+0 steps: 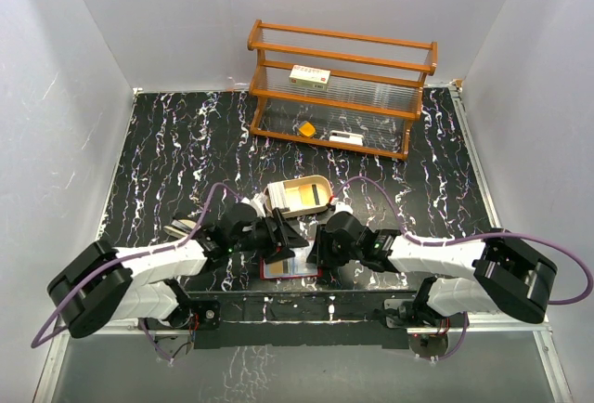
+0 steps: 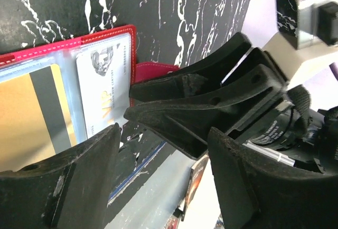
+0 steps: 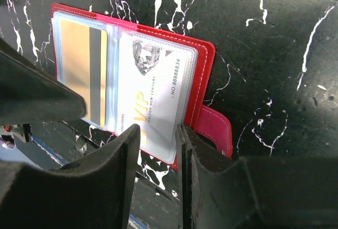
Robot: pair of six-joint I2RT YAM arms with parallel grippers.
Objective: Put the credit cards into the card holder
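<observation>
The red card holder (image 3: 203,60) lies open near the table's front, with a gold card (image 3: 75,55) in one side and a white VIP card (image 3: 150,94) in the other. My left gripper (image 1: 283,236) hangs over the holder, open; its two fingers frame the bottom of the left wrist view. My right gripper is open at the white card's outer edge, its fingertips low at the holder's side.
A tan tray (image 1: 299,182) with more cards sits just behind the holder. A wooden rack (image 1: 342,148) with small boxes stands at the back. Bare marble table lies to the right, but a few flat items lie to the left, beside my left arm.
</observation>
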